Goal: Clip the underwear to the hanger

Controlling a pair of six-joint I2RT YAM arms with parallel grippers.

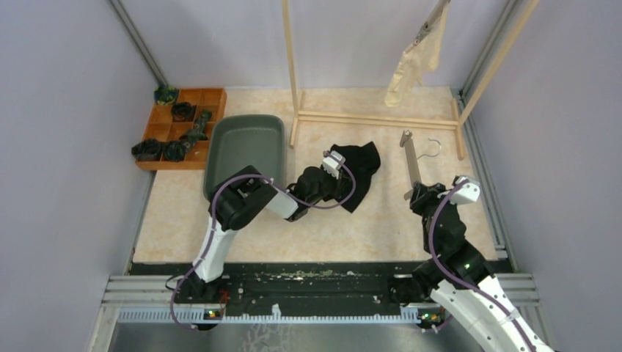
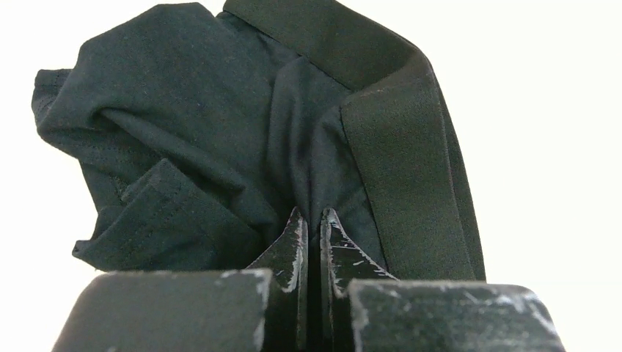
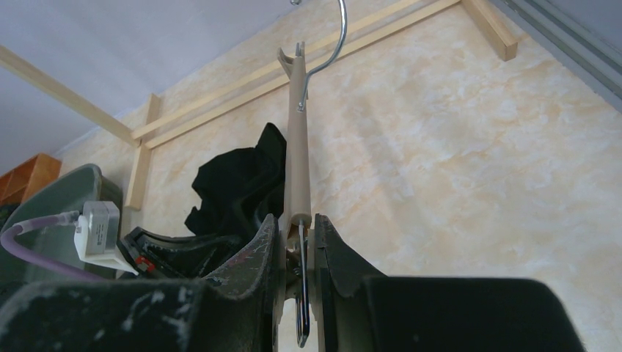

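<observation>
Black underwear (image 1: pixel 361 163) lies crumpled on the table at the centre. My left gripper (image 1: pixel 335 183) is over it; in the left wrist view that gripper is shut on its fabric, beside the wide waistband (image 2: pixel 396 161). At the right, my right gripper is shut on the near end of a pale clip hanger (image 3: pixel 296 161), whose metal hook (image 3: pixel 339 37) curves out to the right from the middle of its bar. In the top view the hanger (image 1: pixel 411 158) stands apart from the underwear, to its right.
A grey-green bin (image 1: pixel 246 139) and an orange divided box (image 1: pixel 202 99) holding dark cloth bundles are at the left. A wooden rack (image 1: pixel 367 119) at the back has a cream garment (image 1: pixel 411 70) hanging from it. Bare table lies in front of the underwear.
</observation>
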